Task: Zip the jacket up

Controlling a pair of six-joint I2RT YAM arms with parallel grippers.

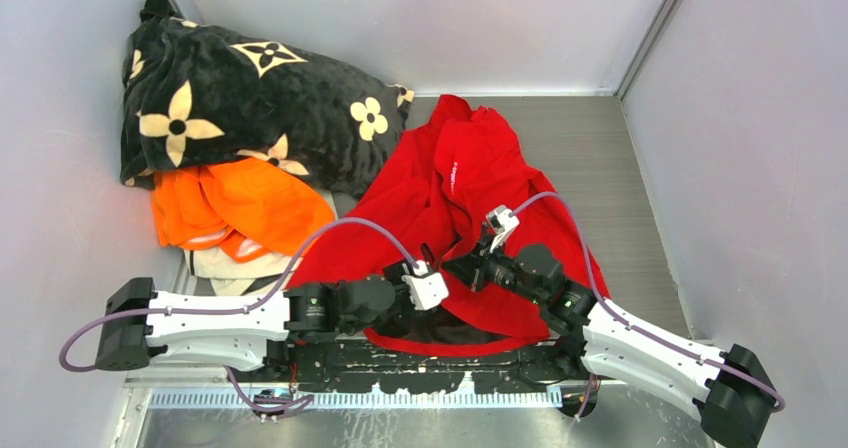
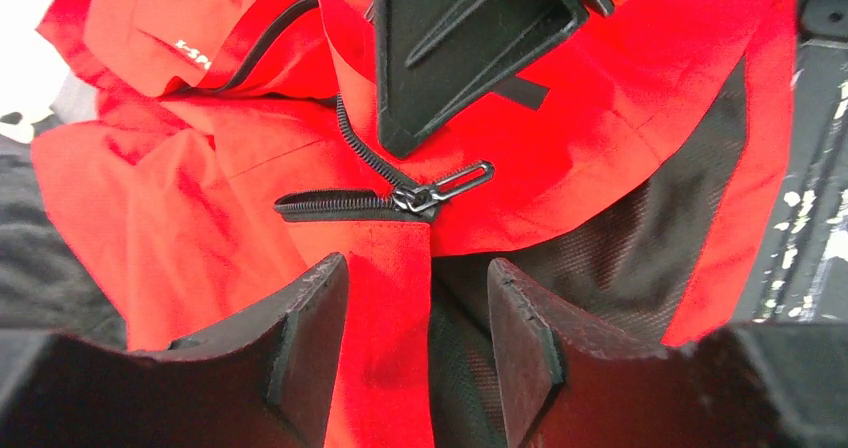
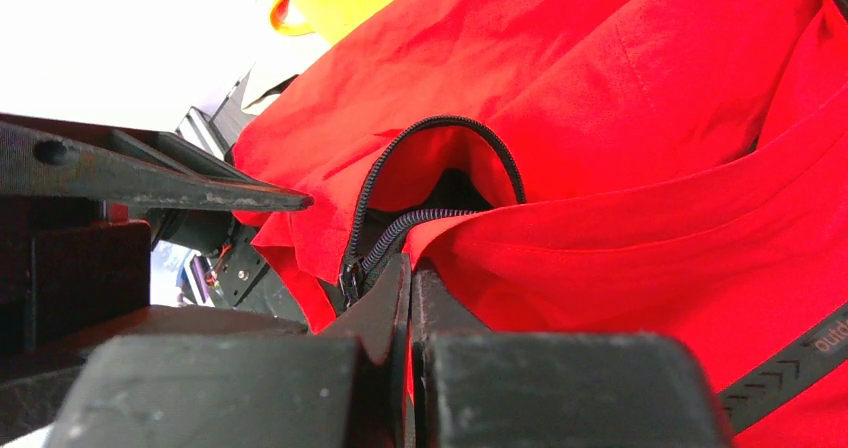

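Note:
The red jacket [image 1: 390,208] lies spread over the work floor, its dark mesh lining showing near the front. In the left wrist view the zipper slider [image 2: 415,197] with its pull tab [image 2: 465,180] joins two zipper tapes at the edge of a red flap. My left gripper is open just below the slider, fingers either side of that flap, apparently not gripping it. My right gripper is shut on the red fabric edge beside the zipper, which arches up behind it to the slider [image 3: 350,280] in the right wrist view.
A black patterned blanket [image 1: 230,98] and orange garment [image 1: 240,203] lie at left, on pale cloth. Bare grey floor [image 1: 590,148] shows at back right. White walls surround the area, and both arms are close together at the front.

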